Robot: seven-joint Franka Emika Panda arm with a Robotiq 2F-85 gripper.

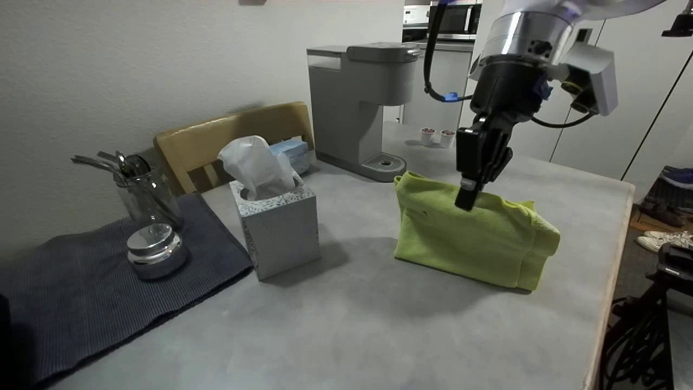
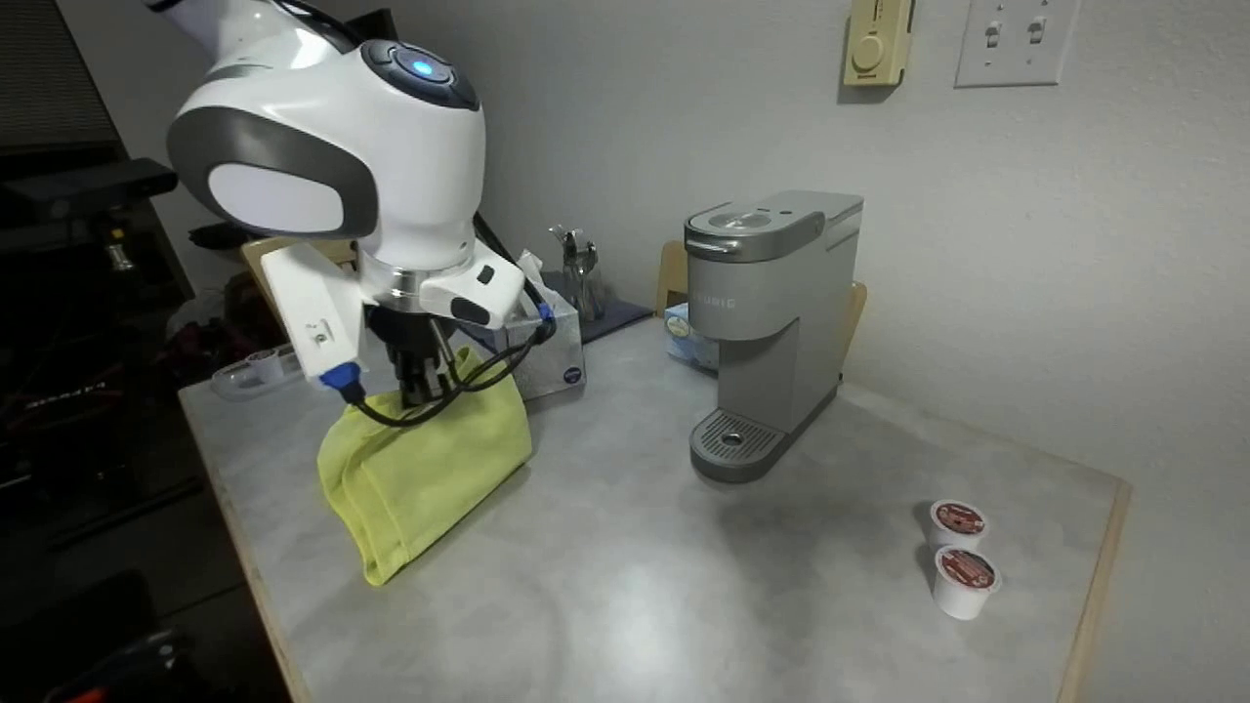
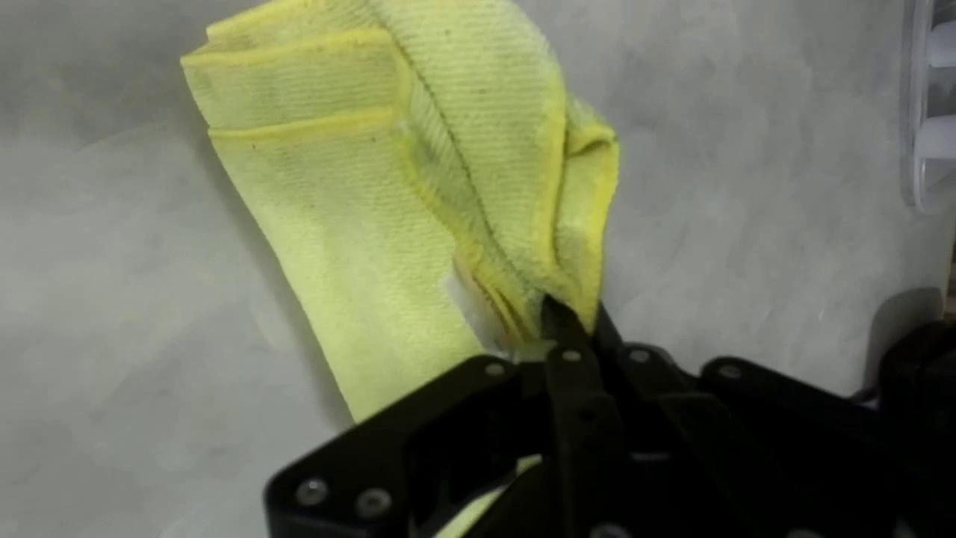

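A yellow-green cloth [image 1: 471, 237] stands partly upright on the table, its lower edge along the tabletop and its upper edge pinched. My gripper [image 1: 465, 198] is shut on that upper edge, pointing downward. In the wrist view the folds of the cloth [image 3: 340, 206] run together between the fingertips of the gripper, with a small pale tag beside them. From the other side, the cloth [image 2: 434, 469] hangs below the arm; cables and the wrist hide the fingertips there.
Left of the cloth stands a tissue box [image 1: 286, 234], and behind it a grey coffee maker [image 2: 762, 328]. Two coffee pods [image 2: 963, 580] sit near the far corner. A dark mat [image 1: 117, 273] carries a jar of utensils. Bare tabletop [image 1: 364, 331] lies in front.
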